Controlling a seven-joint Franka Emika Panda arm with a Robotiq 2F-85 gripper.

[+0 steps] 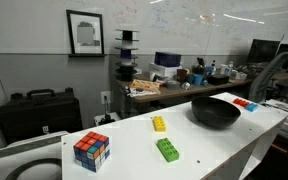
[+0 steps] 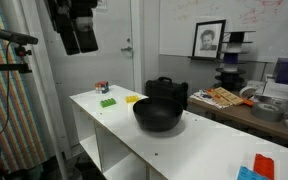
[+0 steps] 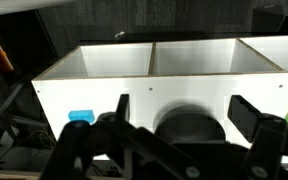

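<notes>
A black bowl rests on the white table, toward its far end in the first exterior view. In that view a large colored puzzle cube, a green block and a yellow block lie nearer the camera. The second exterior view shows a blue block and a red block at the other end. My gripper stands open high above the table, its fingers wide apart with nothing between them. Below it in the wrist view is the bowl, partly covered by the gripper.
Open white compartments run along the table's side. A cluttered wooden bench stands behind the table, with a black case nearby. Bare tabletop lies between the bowl and the red and blue blocks.
</notes>
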